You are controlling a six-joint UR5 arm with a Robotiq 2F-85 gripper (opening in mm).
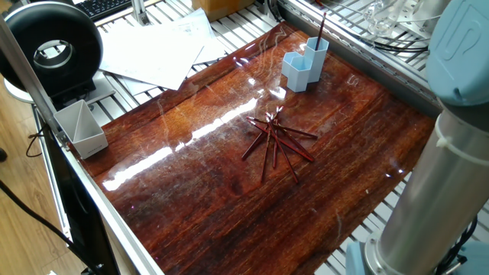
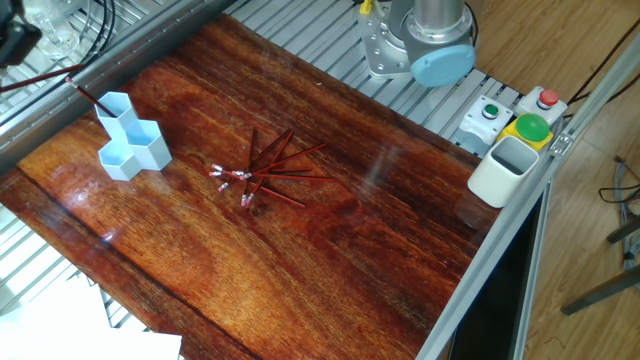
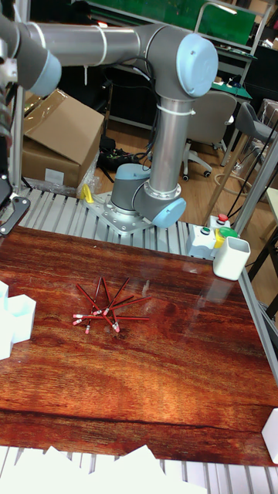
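Several dark red pencils (image 1: pixel 276 145) lie crossed in a loose pile on the brown wood-grain board, their pale ends bunched together. A light blue holder of joined hexagonal cups (image 2: pixel 130 150) stands beyond them, one pencil (image 1: pixel 321 32) leaning upright in a cup. Only part of my gripper (image 3: pixel 10 215) shows, dark at the left edge of exterior view 3; its fingertips are not clear. In exterior view 2 a dark part of the arm's end (image 2: pixel 15 42) enters at the top left, with a thin dark red stick (image 2: pixel 40 78) just below it. Whether the gripper holds that stick cannot be told.
A white square cup (image 2: pixel 503 172) stands at a board corner, near a green-and-yellow button (image 2: pixel 531 127) and a red button (image 2: pixel 547 98). White papers (image 1: pixel 157 50) lie on the slatted table beside the board. Much of the board around the pile is bare.
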